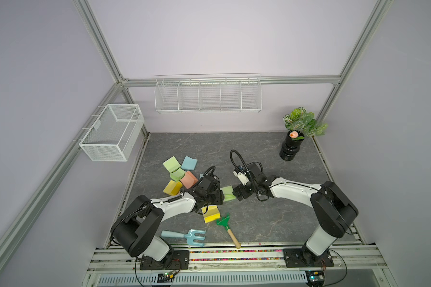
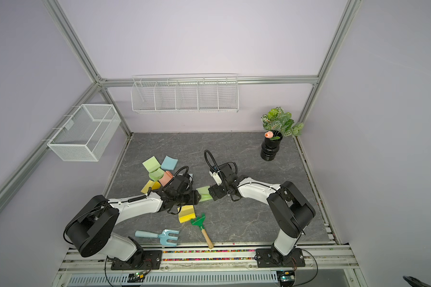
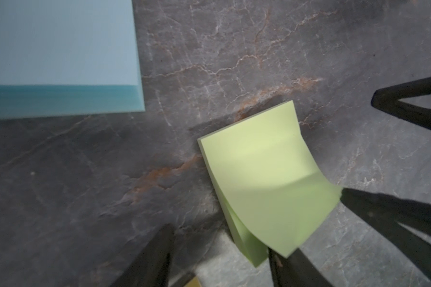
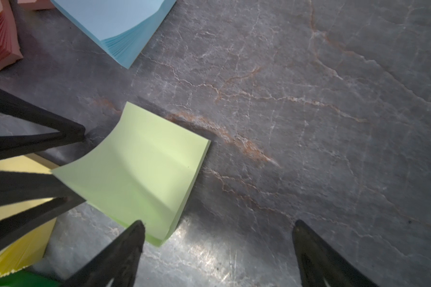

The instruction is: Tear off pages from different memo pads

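A pale green memo pad (image 3: 258,162), its top pages curled up, lies on the grey table between my grippers. My left gripper is part open at one end of this pad, a lifted corner beside its right finger. My right gripper stands open over the table beside the same pad (image 4: 153,162); black fingers of the other gripper reach in at the left of that wrist view. A blue pad (image 3: 57,47) lies nearby, and a yellow pad (image 1: 210,215) lies just in front of the left gripper.
Pads in several colours (image 1: 171,163) lie at the back left. A green trowel (image 1: 232,236) and blue fork (image 1: 186,235) lie along the front. A potted plant (image 1: 289,148) stands at the back right. Wire baskets (image 1: 111,134) hang on the walls. The back middle is clear.
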